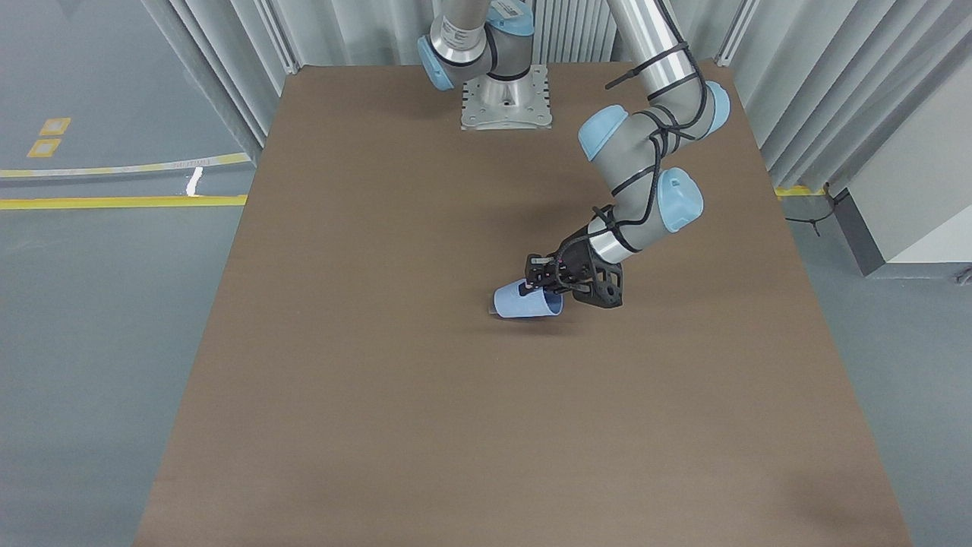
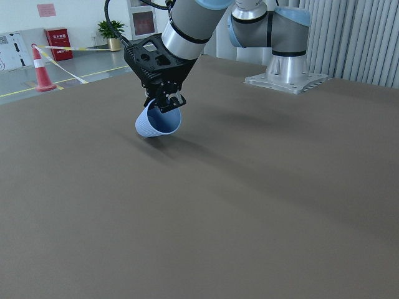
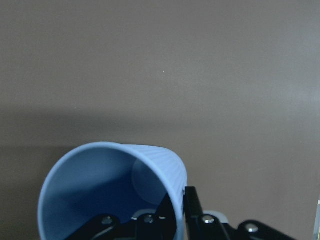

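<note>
A light blue ribbed cup (image 1: 515, 304) is held tilted in my gripper just above the brown table, its mouth toward the right in the front view and facing the camera in the left view (image 2: 147, 124). My black gripper (image 1: 538, 284) is down at the cup's rim. In the wrist view the cup (image 3: 100, 190) fills the lower left, and my gripper has one finger inside the mouth and the other outside, with the cup's wall between them, apparently shut on that rim.
The base of my own arm (image 1: 506, 114) stands at the back middle of the table (image 1: 410, 410). The rest of the table is bare. The table's edges drop to the floor at both sides.
</note>
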